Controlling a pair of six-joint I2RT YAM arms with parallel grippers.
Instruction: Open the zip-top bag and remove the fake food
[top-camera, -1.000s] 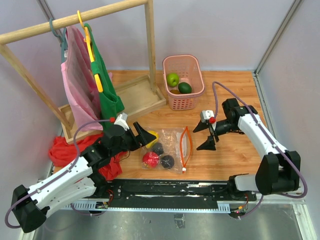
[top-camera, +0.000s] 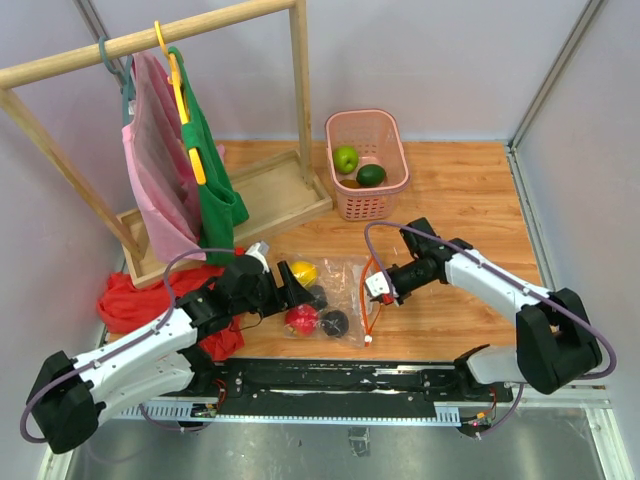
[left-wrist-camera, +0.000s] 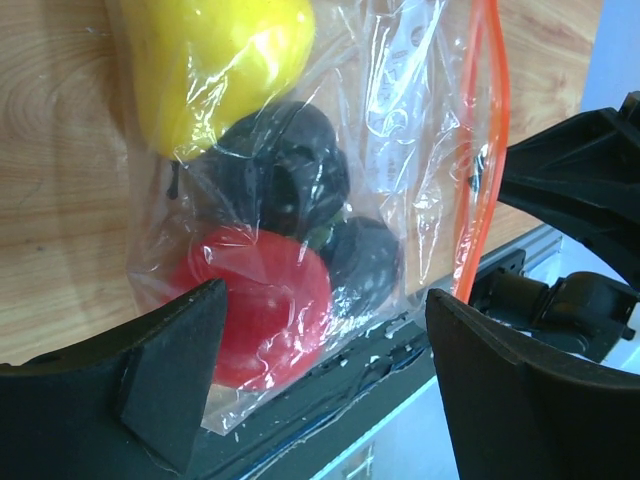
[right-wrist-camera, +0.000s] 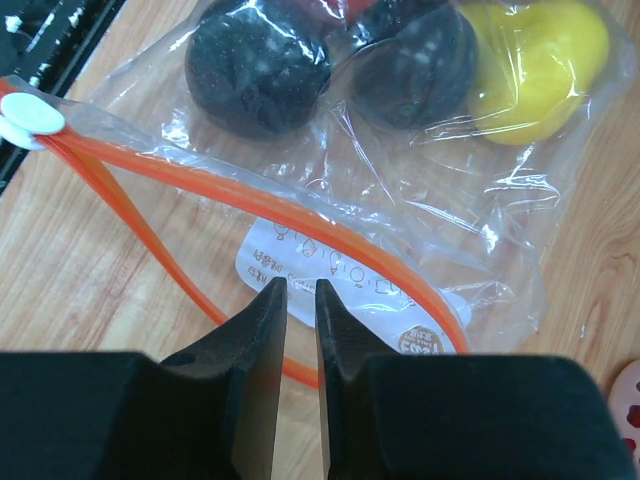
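A clear zip top bag (top-camera: 350, 290) lies on the table holding a yellow food (left-wrist-camera: 220, 60), a red one (left-wrist-camera: 255, 300) and several dark ones (right-wrist-camera: 255, 65). Its orange zip edge (right-wrist-camera: 230, 195) faces my right gripper, whose fingertips are close together at that edge; whether they pinch the film is hard to tell, though the plastic sits right at them. My left gripper hangs over the bag's food end, fingers apart, nothing visibly between them.
A pink basket (top-camera: 365, 200) with green fruit stands behind. A wooden rack (top-camera: 300, 60) with hanging garments and red cloth (top-camera: 140, 300) fill the left. Table right of the basket is clear.
My right gripper has moved left and forward to the bag's zip edge and closed from wide open. My left gripper has shifted slightly lower over the bag.
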